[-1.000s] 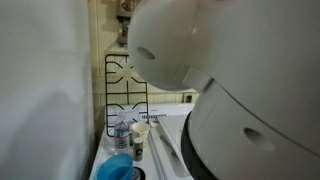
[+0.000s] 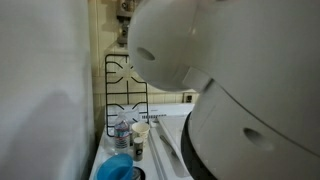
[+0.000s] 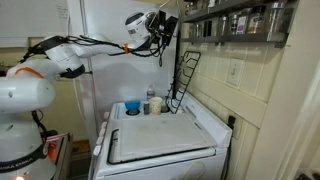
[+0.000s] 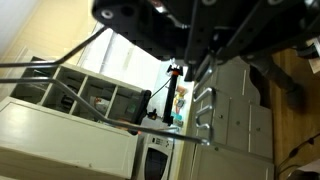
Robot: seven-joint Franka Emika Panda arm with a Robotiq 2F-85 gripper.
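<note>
In the wrist view my gripper is shut, its dark fingers at the top of the picture. Looped metal bars of a wire frame [image 4: 140, 128] run out from between and below them, so the gripper appears shut on that frame. Exterior view 2 has the gripper [image 3: 165, 24] high up beside the wall shelf, well above the white stove top [image 3: 160, 137]. Fine detail at its fingertips is too small there. The arm's large white links cover the gripper in exterior view 1.
A black grate [image 2: 127, 92] stands upright against the back wall. In front of it are a clear bottle [image 2: 122, 134], a blue cup [image 2: 115, 168] and a pale cup [image 2: 141, 129]. Shelves with jars [image 3: 236, 24] hang close to the gripper. Much of the stove top is bare.
</note>
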